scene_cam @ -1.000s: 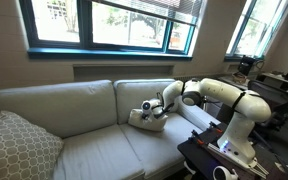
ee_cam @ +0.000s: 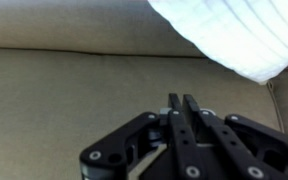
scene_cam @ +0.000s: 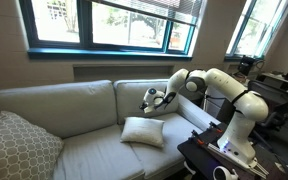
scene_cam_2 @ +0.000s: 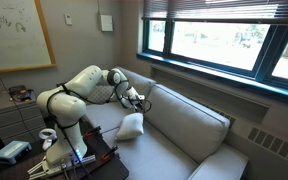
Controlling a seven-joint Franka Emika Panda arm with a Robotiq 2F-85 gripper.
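Note:
A white pillow (scene_cam: 142,131) rests on the sofa seat in exterior view 1, in front of the backrest. Seen from exterior view 2, the same pillow (scene_cam_2: 130,126) lies beneath and in front of the arm's end. My gripper (scene_cam: 147,104) is by the backrest, just above and behind the pillow. In the wrist view the gripper's (ee_cam: 182,102) two dark fingers stand close together, shut, and no object shows between them. The pillow's white corner (ee_cam: 249,35) shows at the top right there, apart from the fingertips.
The grey sofa (scene_cam: 79,110) has a tall backrest close behind my gripper. A patterned grey cushion (scene_cam: 19,150) leans at its left end. Bare seat lies between that cushion and the pillow. A dark table (scene_cam: 209,160) bears the robot's base.
The pillow was propped higher against the backrest with my gripper at it; now it lies lower and farther forward. My gripper has risen slightly and is clear of it.

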